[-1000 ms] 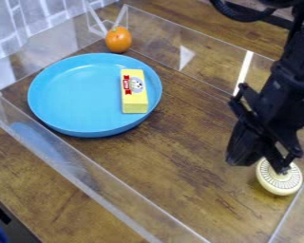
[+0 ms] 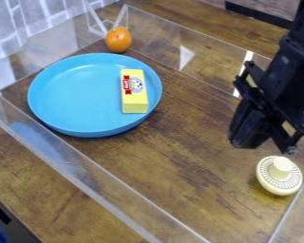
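Note:
The black gripper (image 2: 262,140) hangs at the right side, above the wooden floor of the tray. Just below it lies a cream ribbed round object (image 2: 277,175) with a small knob on top, apart from the fingers. Whether the fingers hold anything is hard to tell, though nothing visible is between them. A blue plate (image 2: 72,104) sits at the left, and a yellow box (image 2: 134,95) with a red label lies on its right part.
An orange round object (image 2: 118,39) rests near the back left corner. Clear walls edge the tray. The middle of the wooden floor (image 2: 161,180) is free.
The gripper has moved up, away from the cream round object, which now shows more fully below it.

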